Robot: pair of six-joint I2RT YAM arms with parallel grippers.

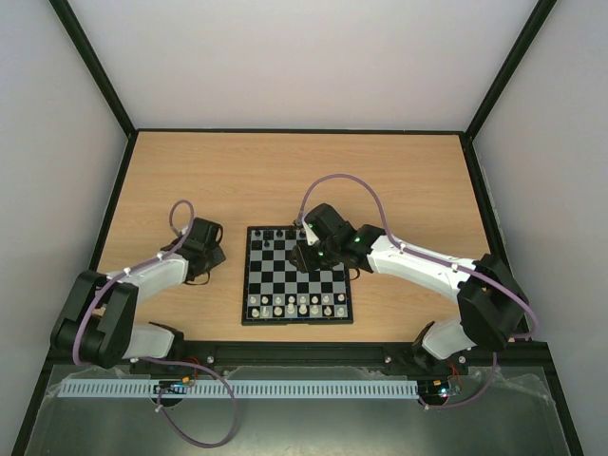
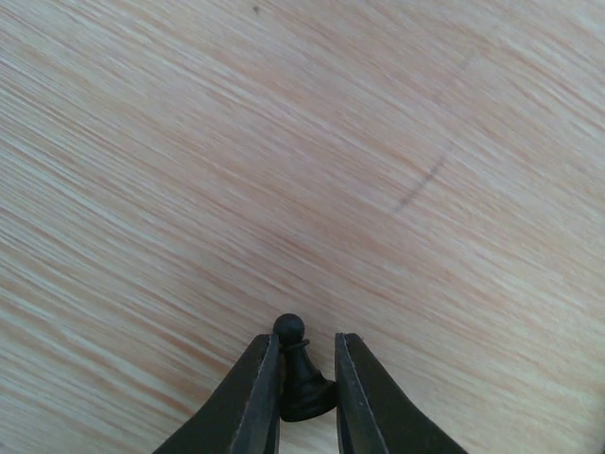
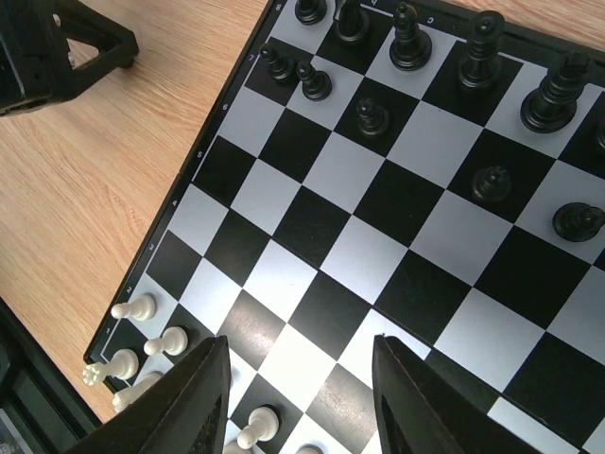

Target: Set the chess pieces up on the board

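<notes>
Left of the chessboard [image 1: 249,285], my left gripper [image 1: 211,255] is shut on a black pawn [image 2: 301,388], which tilts between the fingertips over bare wood in the left wrist view. My right gripper hangs above the board, open, with nothing visible between its fingers. Below it, black pieces [image 3: 479,52] stand along the far edge, with several black pawns [image 3: 371,116] in front. White pieces [image 3: 142,307] line the near side.
The wooden table [image 1: 209,161] is clear behind and left of the board. Black frame rails [image 1: 294,130] edge the table. My right arm [image 1: 418,273] reaches across the board's right part.
</notes>
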